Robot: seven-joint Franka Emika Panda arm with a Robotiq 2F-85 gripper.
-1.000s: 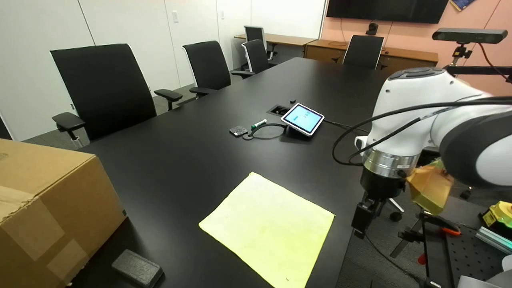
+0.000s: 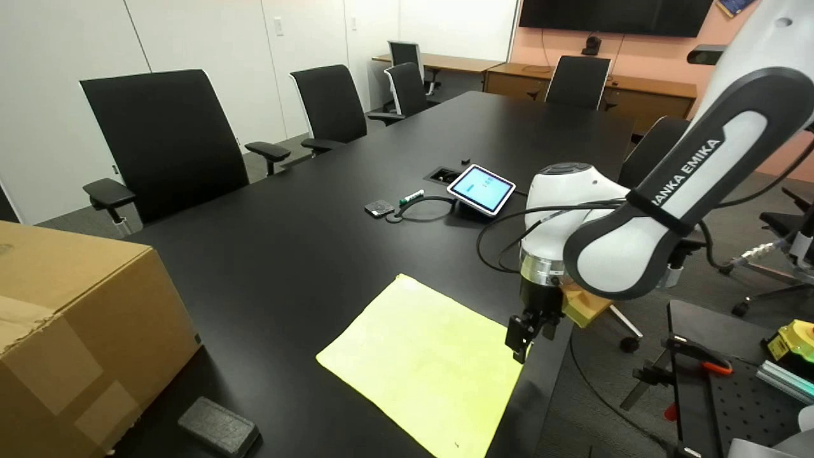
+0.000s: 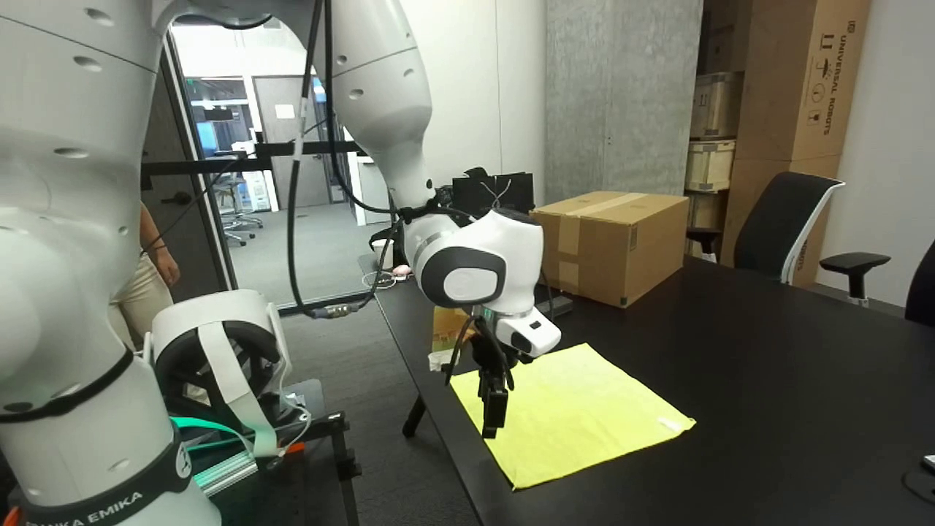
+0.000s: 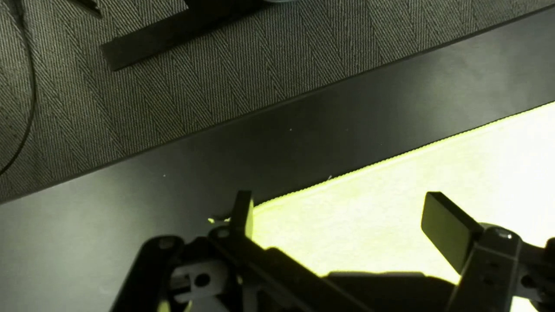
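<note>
A yellow cloth [image 2: 427, 366] lies flat and spread out on the black table, close to one long edge. My gripper [image 2: 526, 336] is low over the cloth's corner nearest the robot side. In the wrist view the fingers stand wide apart, the gripper open with bare cloth [image 4: 359, 218] visible between its fingers. The left finger [image 4: 242, 216] is beside the cloth's corner, which it partly hides; the right finger [image 4: 450, 229] is over the cloth. Whether the fingertips touch the cloth I cannot tell. In exterior view 2, the gripper [image 3: 495, 412] hangs in front of the cloth [image 3: 578, 421].
A cardboard box [image 2: 91, 343] and a dark grey block [image 2: 219, 426] sit on the table beyond the cloth. A tablet [image 2: 482, 188], a green marker [image 2: 412, 197] and cables lie further along. The table edge [image 4: 208, 130] runs close beside the cloth; the table's middle has a tablet, a marker and cables on it.
The arm has come down and inward over the table, from beyond the edge to the cloth's near corner. The cloth looks unmoved.
</note>
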